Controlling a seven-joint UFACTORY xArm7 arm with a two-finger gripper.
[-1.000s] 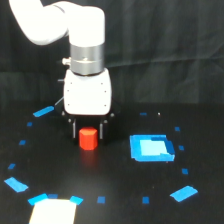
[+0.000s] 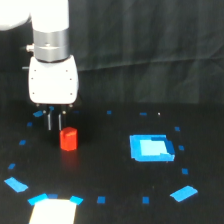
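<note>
A small red block (image 2: 68, 139) stands on the black table at the left of the camera view. My gripper (image 2: 55, 120) is just up and to the left of it, under the white arm, its dark fingers pointing down. The right finger comes close to the block's upper left edge; touching or apart, I cannot tell. The block appears to lie to the right of the gap between the fingers. How far the fingers stand open is hard to see against the dark background.
A blue square tray (image 2: 134, 149) with a pale inside lies right of centre. Blue tape pieces (image 2: 184, 193) mark the table, with several small blue marks. A pale sheet (image 2: 52, 212) lies at the front left. The table's middle is clear.
The arm and gripper have moved left and somewhat up in the view. The red block has shifted left. The fingers, earlier wide apart on either side of the block, now appear closer together.
</note>
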